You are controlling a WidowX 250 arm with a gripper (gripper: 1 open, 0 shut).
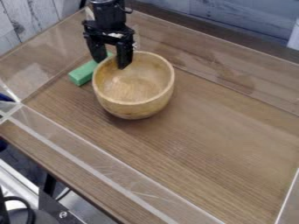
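A large tan bowl (133,93) sits on the wooden table in the upper middle. A green block (83,73) lies at its left side, partly behind it. The dark gripper (110,59) hangs over the bowl's back left rim, pointing down; its two dark fingers are apart, and it holds nothing.
The wooden table (198,166) is clear to the right and front of the bowl. A pale wall edge runs behind it at the top right. Dark cables lie at the lower left.
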